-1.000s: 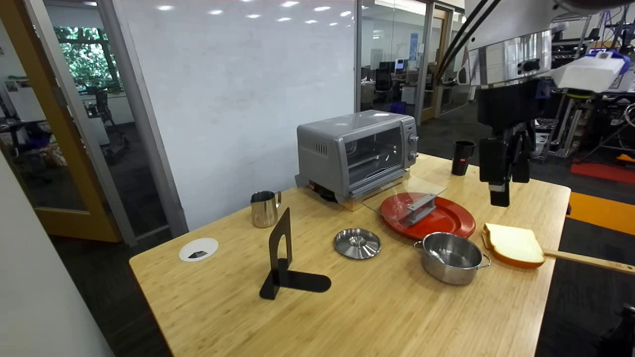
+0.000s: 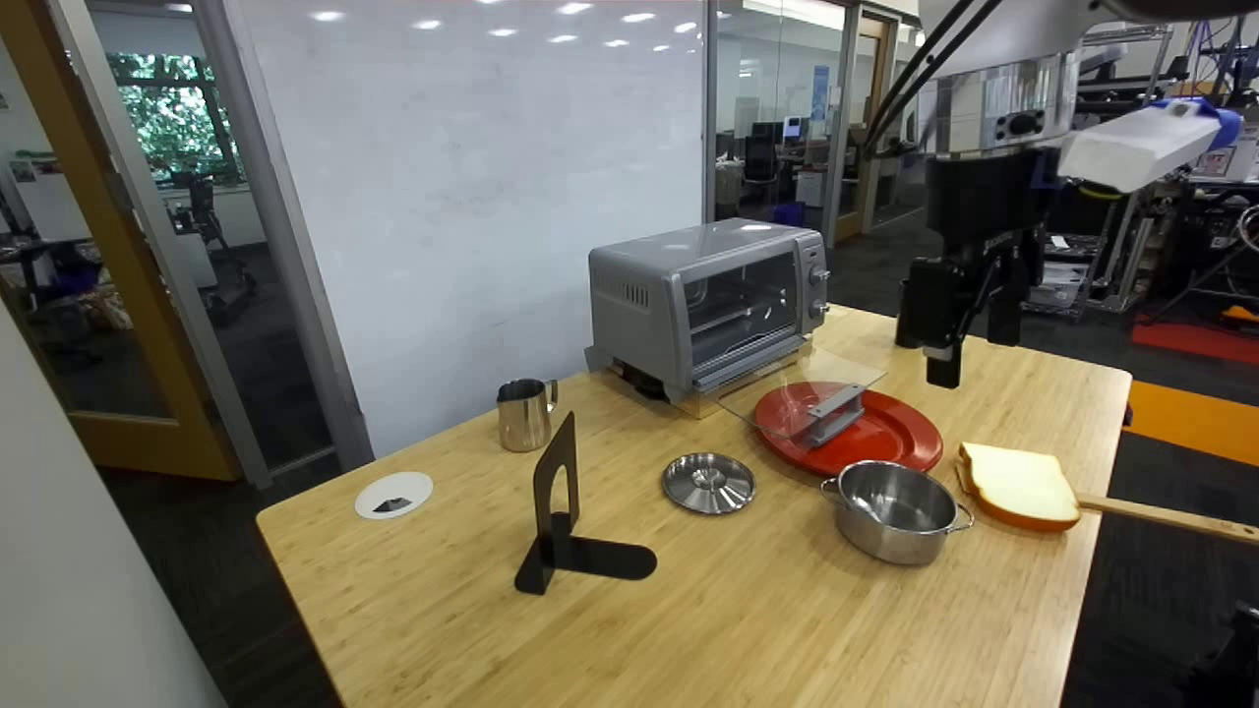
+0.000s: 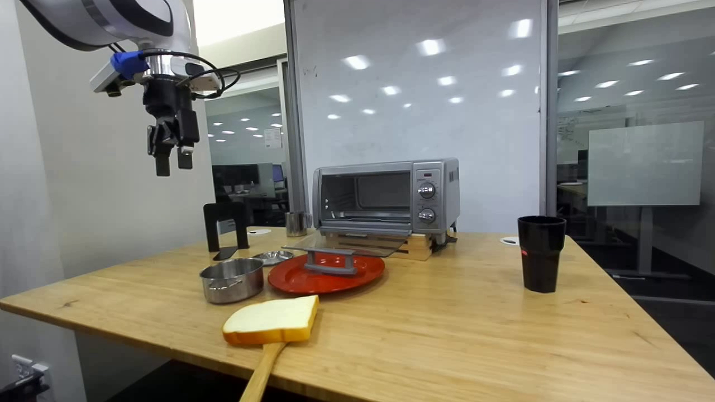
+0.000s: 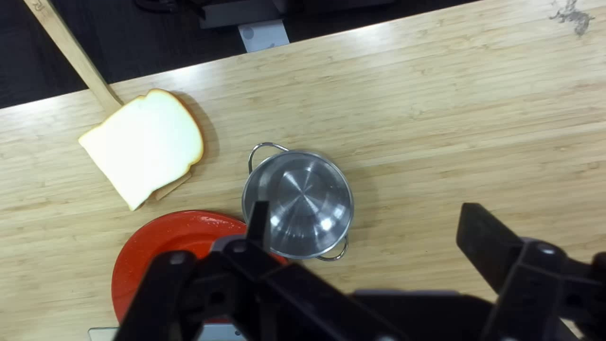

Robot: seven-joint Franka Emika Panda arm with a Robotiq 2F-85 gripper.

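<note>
High above the table, my gripper (image 3: 172, 167) points downward, open, with only air between its fingers. In the wrist view the two black fingertips (image 4: 259, 221) stand wide apart. A steel pot (image 4: 301, 204) with two loop handles sits on the table below, empty inside. Beside it lies a slice of bread (image 4: 150, 145), resting on a wooden spatula (image 3: 265, 372) whose handle sticks out past the table edge. The red plate (image 2: 903, 431) lies between the pot and the toaster oven (image 2: 643, 295). Its glass door is lowered, with the grey handle (image 2: 835, 413) over the plate.
A round steel lid (image 2: 708, 482) lies near the pot. Farther left stand a black bookend (image 2: 567, 555) and a steel pitcher (image 2: 522, 419). A black cup (image 3: 541, 254) is on the table's other side. The table's left front is clear.
My gripper has shifted up and to the left in exterior view 1, and it has turned somewhat. It now covers most of the black cup there. The objects on the table have stayed put.
</note>
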